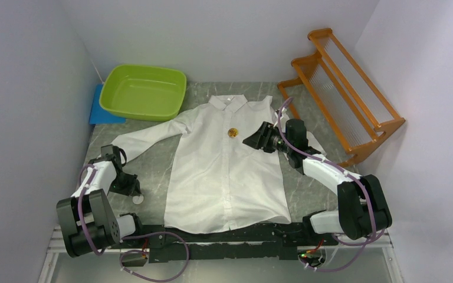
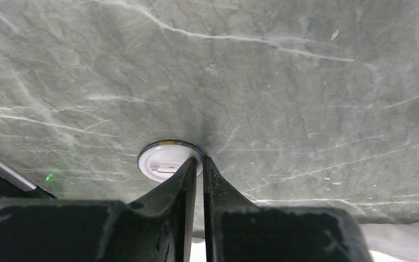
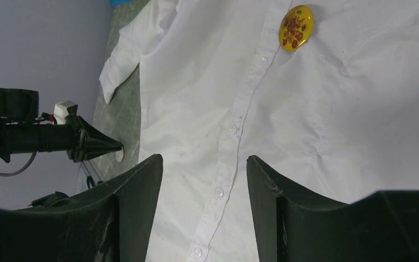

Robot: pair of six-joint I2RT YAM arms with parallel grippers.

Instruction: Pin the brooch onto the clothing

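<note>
A white shirt [image 1: 200, 183] lies flat across the table, with a yellow brooch [image 3: 295, 27] near its button strip. A second, round brooch [image 2: 166, 154] lies on the bare tabletop at the left, its white back and pin bar facing up. Only a narrow gap separates the tips of my left gripper, which stand at this brooch's right edge and partly cover it; whether they pinch it is unclear. Over the right chest of the shirt hovers my right gripper, open, nothing between its fingers.
A green basin [image 1: 143, 94] occupies the back left, on a blue board [image 1: 101, 115]. At the back right leans a wooden rack [image 1: 348, 94]. Bare grey tabletop [image 1: 159, 165] shows between the left arm and the shirt.
</note>
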